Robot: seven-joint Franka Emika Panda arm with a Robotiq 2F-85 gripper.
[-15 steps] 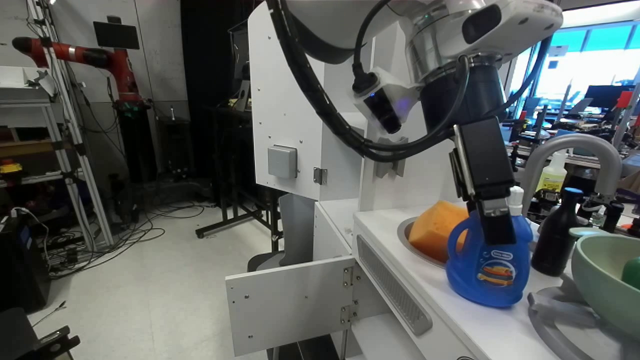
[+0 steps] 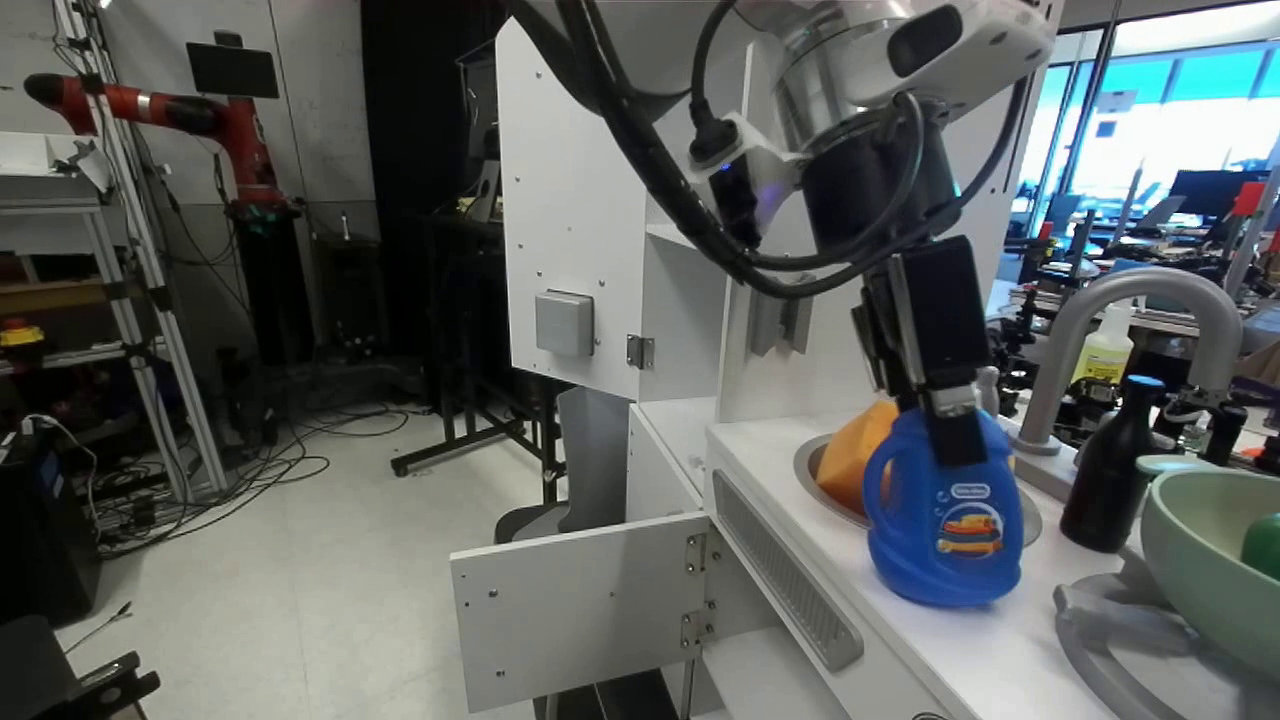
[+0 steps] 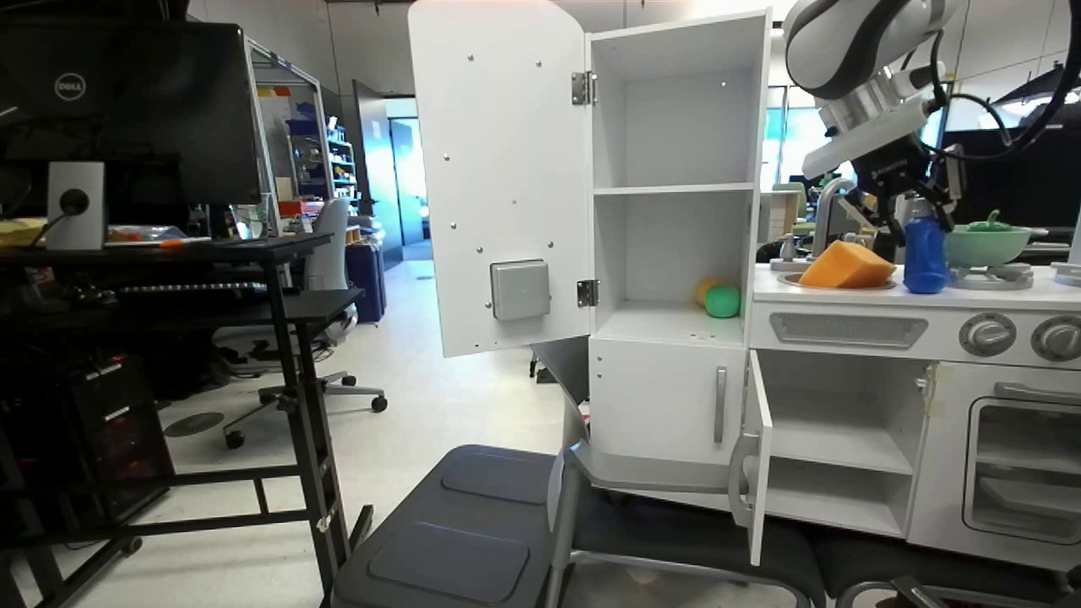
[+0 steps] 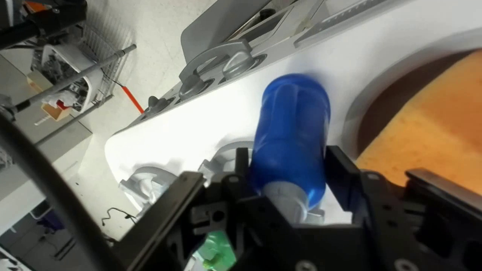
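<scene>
The blue toy detergent bottle (image 2: 954, 550) stands low over the white counter, close in front of the sink; whether its base touches the counter I cannot tell. My gripper is shut on the bottle's upper body, one black finger (image 4: 339, 174) on each side. The wrist view shows the blue body (image 4: 293, 131) and the grey cap between the fingers. In the second exterior view the bottle (image 3: 925, 253) is right of an orange block (image 3: 849, 265) that rests in the sink.
A green bowl (image 2: 1224, 564) and a dark bottle (image 2: 1110, 468) stand to the right, near the grey tap (image 2: 1140, 282). The lower cabinet door (image 2: 576, 606) hangs open. Inside the cabinet's shelf lie a green ball (image 3: 722, 301) and an orange one.
My arm and the blue bottle have moved left in the first exterior view, toward the orange block. The bottle also stands straighter than before. The other objects have kept their places.
</scene>
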